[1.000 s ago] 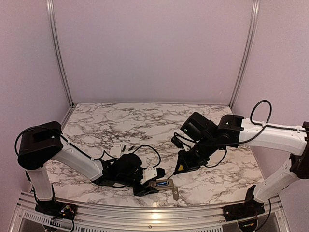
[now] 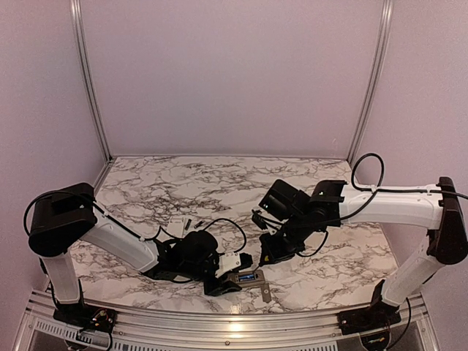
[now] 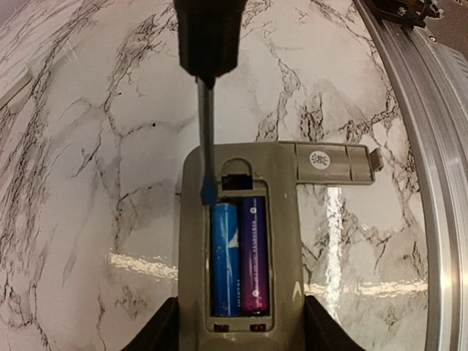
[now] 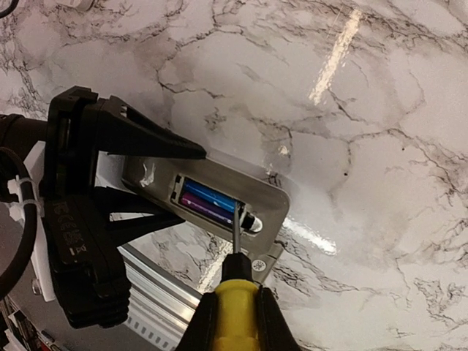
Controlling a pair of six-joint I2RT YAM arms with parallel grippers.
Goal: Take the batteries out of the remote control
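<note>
A grey remote (image 3: 196, 263) lies with its back up and compartment open, holding a blue battery (image 3: 225, 259) and a purple battery (image 3: 254, 256). My left gripper (image 2: 234, 276) is shut on the remote's lower end. My right gripper is shut on a yellow-handled screwdriver (image 4: 235, 300); its flat tip is at the compartment's corner by the top end of the blue battery. The battery cover (image 3: 333, 164) lies beside the remote's top end.
The metal rail (image 2: 278, 318) runs along the front edge, close to the remote. The marble table (image 2: 219, 190) is clear at the back.
My right arm has moved left and slightly down since a second ago, bringing the screwdriver over the remote. The left arm is nearly still.
</note>
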